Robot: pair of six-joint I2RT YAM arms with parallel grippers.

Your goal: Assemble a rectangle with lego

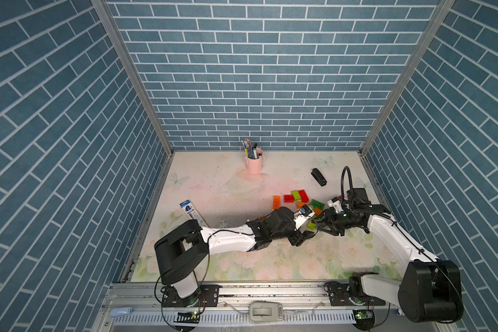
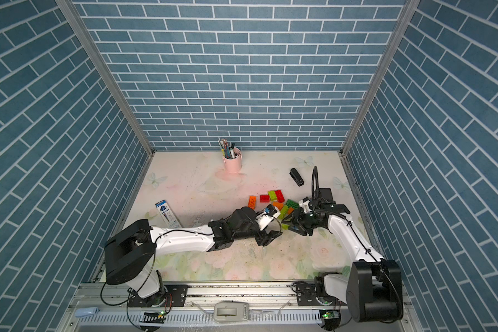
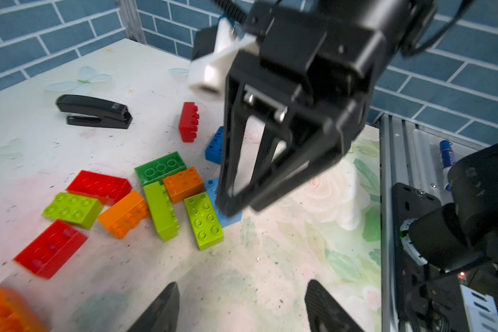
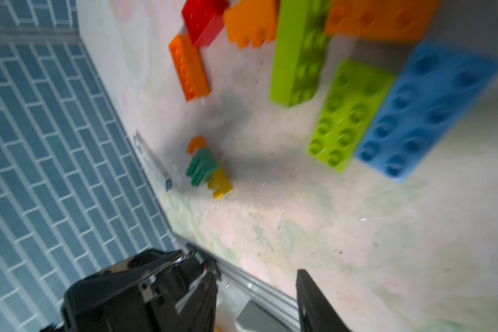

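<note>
In the left wrist view, my left gripper is open above bare table, nothing between its fingers. My right gripper is likewise open and empty. Both wrists face each other just in front of the loose bricks. Those include a lime brick (image 3: 203, 220) against a blue brick (image 4: 428, 108), a second lime brick (image 3: 161, 210), an orange brick (image 3: 183, 184), a green brick (image 3: 160, 167) and red bricks, one (image 3: 51, 249) nearer the left. A joined piece of orange, green and yellow bricks (image 4: 203, 166) appears in the right wrist view.
Behind the bricks lies a black stapler (image 1: 318, 177). A pink pen cup (image 1: 254, 162) stands at the back, and a white-and-blue package (image 1: 190, 211) lies to the left. The table's front middle (image 1: 293, 265) is clear. The two arms' ends are close together.
</note>
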